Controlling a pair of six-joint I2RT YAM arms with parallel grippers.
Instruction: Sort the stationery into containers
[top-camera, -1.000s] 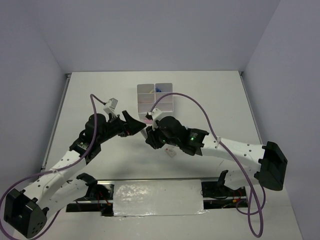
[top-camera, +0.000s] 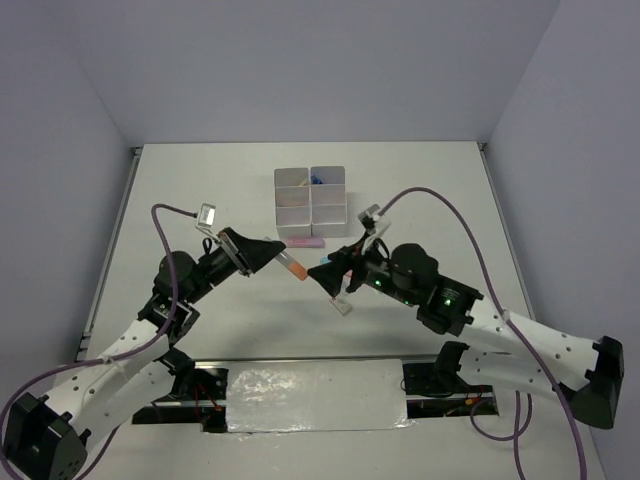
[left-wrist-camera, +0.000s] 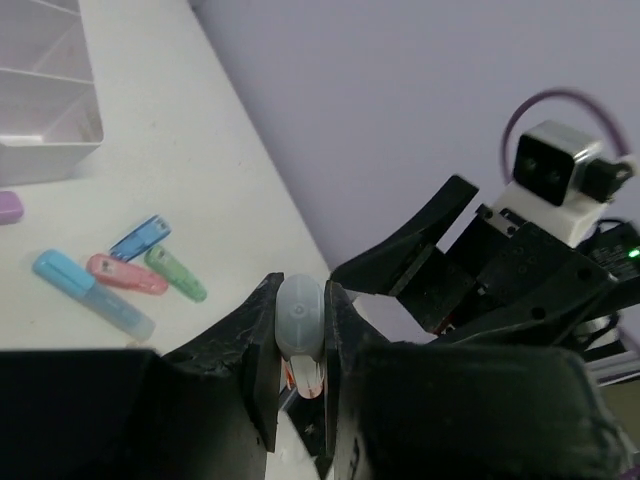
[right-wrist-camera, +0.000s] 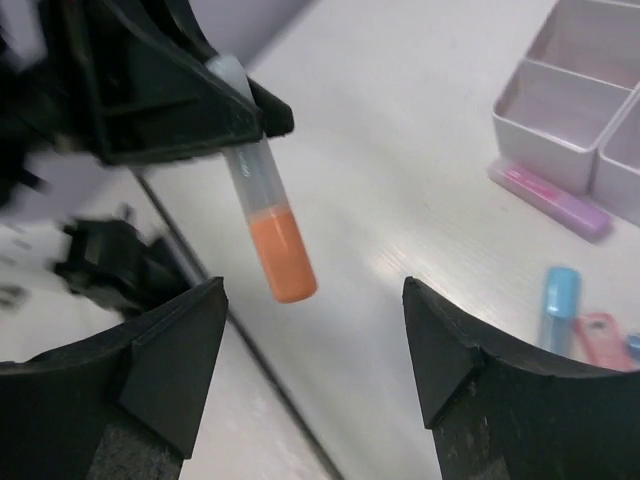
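Observation:
My left gripper is shut on a clear marker with an orange band, held in the air left of my right gripper, which is open and empty, its fingers apart in the right wrist view. On the table lie a light blue marker, a pink item, a green item, a blue item and a purple-pink item, the last in front of the compartment container.
The container holds some small items at the back. A small pale object lies near the table's front. Both sides of the white table are mostly clear; grey walls bound it.
The right gripper has moved right and apart from the left gripper, exposing the marker held in the left one. The left gripper has shifted slightly left since about a second ago.

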